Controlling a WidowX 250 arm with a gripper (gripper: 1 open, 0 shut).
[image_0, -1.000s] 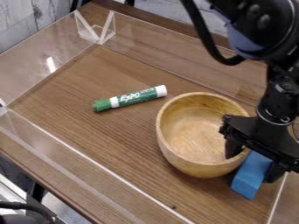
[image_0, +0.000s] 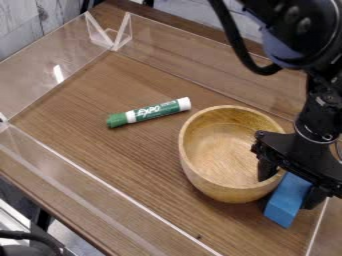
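Observation:
My black gripper (image_0: 287, 160) is low at the right, beside the wooden bowl (image_0: 214, 150), over a blue block (image_0: 286, 205) that lies on the table just right of the bowl. The gripper's lower parts overlap the top of the block, and I cannot tell whether they are shut on it. A green and white Expo marker (image_0: 148, 112) lies left of and behind the bowl, apart from it.
The wooden table (image_0: 94, 160) is clear on the left and toward the back. Clear walls edge it at the left, and cables show at the lower left corner, off the tabletop.

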